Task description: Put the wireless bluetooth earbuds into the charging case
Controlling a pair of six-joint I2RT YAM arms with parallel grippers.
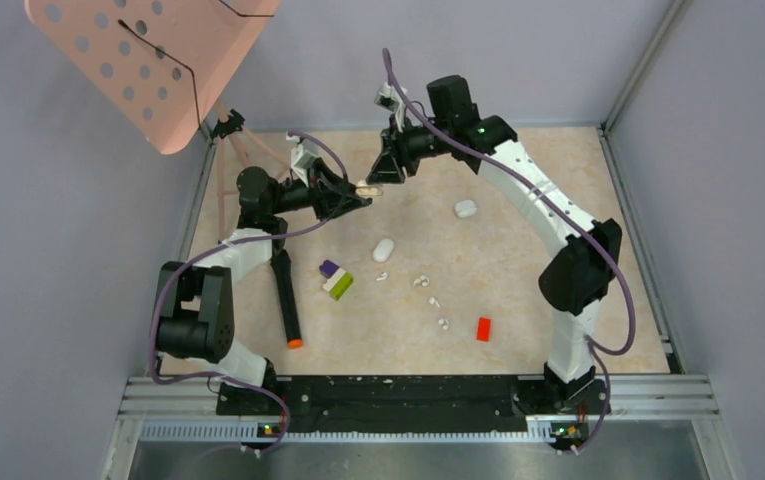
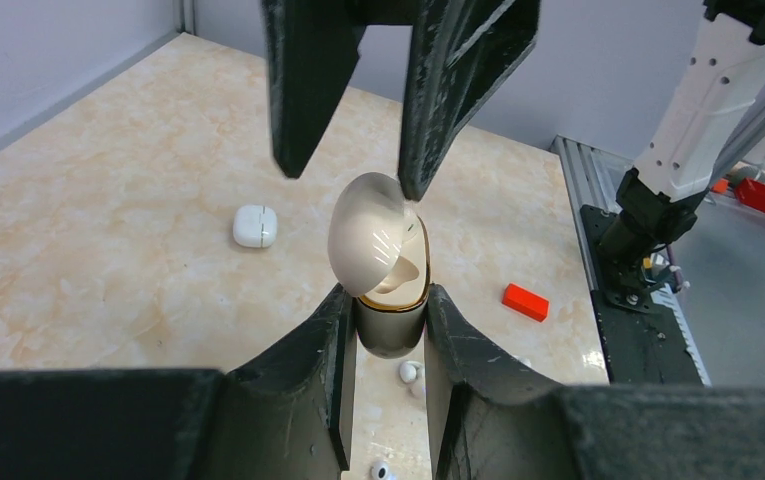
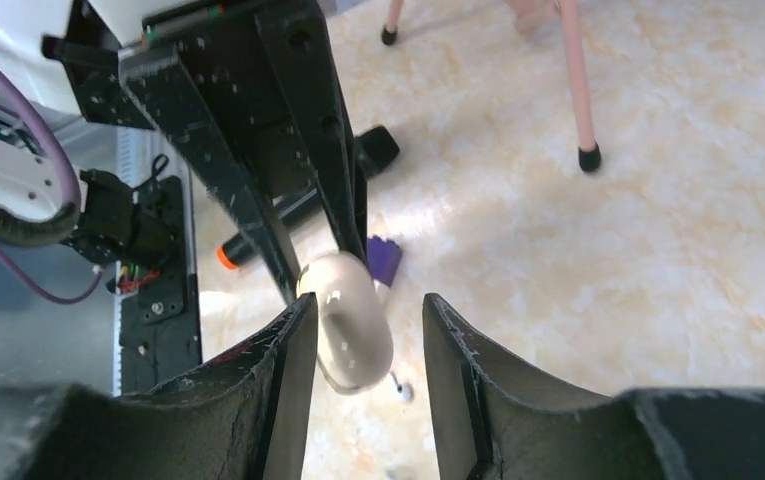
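Note:
My left gripper is shut on a white charging case [image 2: 368,225], held upright in the air with its lid open and its inside partly visible. My right gripper hangs just beside and above the case, its fingers apart with the lid seen between them in the right wrist view; in the left wrist view they rise over the lid. Small white earbuds [image 1: 421,281] lie loose on the table in several spots, among them one earbud [image 1: 382,277] near a closed white case [image 1: 383,250].
Another white case [image 1: 465,208] lies to the right. Coloured blocks [image 1: 338,285], a black-and-orange cylinder [image 1: 288,300] and a red block [image 1: 483,329] are on the table [image 1: 528,280]. A pink stand [image 1: 223,180] is at back left.

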